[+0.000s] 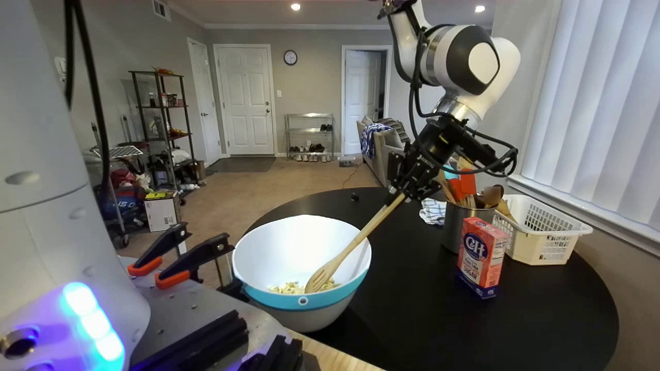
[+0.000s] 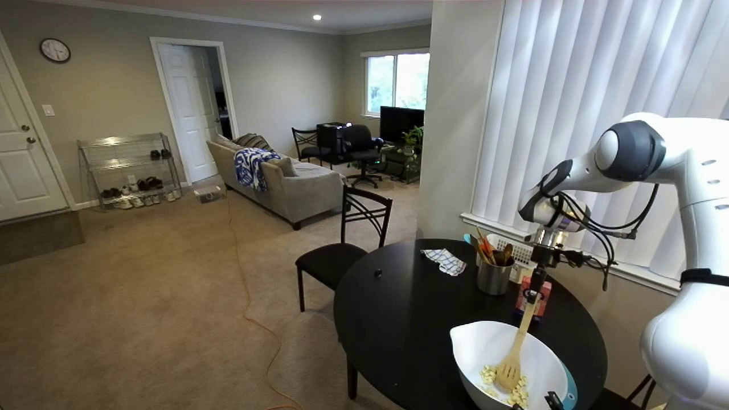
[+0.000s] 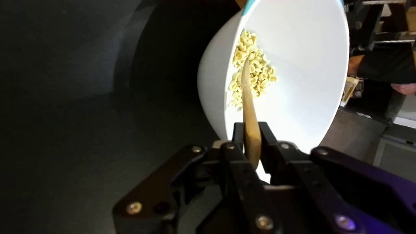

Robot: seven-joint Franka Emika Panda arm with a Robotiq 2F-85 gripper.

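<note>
A wooden slotted spatula (image 1: 353, 241) slants up out of the white bowl (image 1: 295, 240) with the blue outer band. My gripper (image 1: 402, 190) is shut on the upper end of its handle, above and to the right of the bowl's rim. In the wrist view the handle (image 3: 251, 128) runs between the two black fingers and points into the bowl (image 3: 304, 62). The spatula's head rests among pale pasta shells (image 2: 517, 394) at the bottom of the bowl, seen best in exterior view 2.
A pink sugar box (image 1: 481, 256) stands right of the bowl. Behind it are a metal utensil pot (image 1: 456, 225), a white basket (image 1: 544, 232) and a checked cloth (image 1: 433, 211). Orange-tipped clamps (image 1: 174, 278) sit left of the bowl. Bare black tabletop (image 1: 402, 297) lies between bowl and box.
</note>
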